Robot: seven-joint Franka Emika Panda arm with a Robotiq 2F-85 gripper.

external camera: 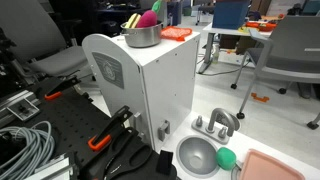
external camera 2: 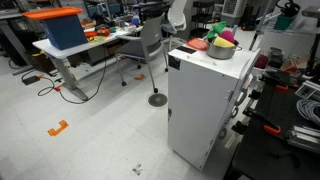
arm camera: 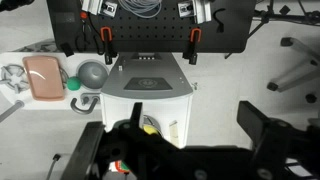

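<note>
In the wrist view my gripper is at the bottom, its dark fingers spread wide apart with no object visible between their tips. It hangs over a white cabinet [arm camera: 146,106]. On the cabinet top stands a grey metal pot [external camera: 143,36] holding colourful pieces, among them a pink one [external camera: 148,19] and yellow ones. Next to the pot lies a flat orange-red item [external camera: 177,33]. In the wrist view the gripper body partly covers the pot and its contents. Neither exterior view clearly shows the gripper.
A grey basin [external camera: 197,155] with a tap [external camera: 222,121], a green cup [external camera: 226,158] and a pink tray [external camera: 270,166] sit beside the cabinet. A black pegboard table [arm camera: 150,36] carries coiled cable [arm camera: 140,6] and red-black clamps [arm camera: 194,42]. Chairs [external camera 2: 147,46] stand behind; much floor is bare.
</note>
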